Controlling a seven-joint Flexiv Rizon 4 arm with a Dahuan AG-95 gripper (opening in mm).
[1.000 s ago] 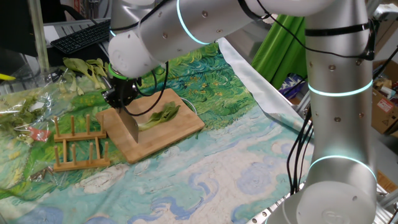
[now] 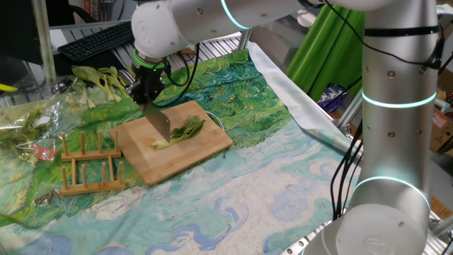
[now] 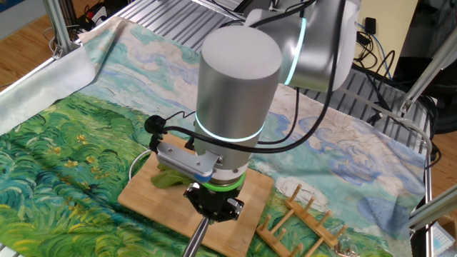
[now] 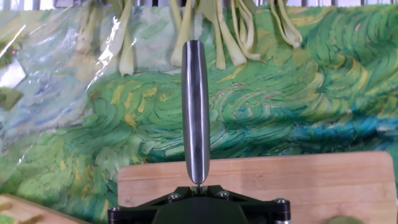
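My gripper (image 2: 145, 98) is shut on a knife, whose wide metal blade (image 2: 157, 122) points down over the wooden cutting board (image 2: 138, 152). On that board lies a leafy green vegetable (image 2: 187, 132), its pale stem end close to the blade; whether they touch I cannot tell. The metal knife handle (image 4: 196, 112) sticks out from the gripper in the wrist view, while the blade is hidden there. Exterior view 2 has the gripper (image 3: 214, 203) above the board (image 3: 161, 207), partly covering the greens (image 3: 169, 176).
Beside the board stands a wooden peg rack (image 2: 92, 154). More leafy stalks (image 2: 99, 79) lie beyond it on the patterned cloth, near clear plastic wrap (image 2: 32, 134). A keyboard (image 2: 95, 41) is at the back. The cloth in front of the board (image 2: 233, 198) is clear.
The knife and gripper have lifted a little and moved slightly right, close to the vegetable's stem end. The vegetable, board and rack look unmoved.
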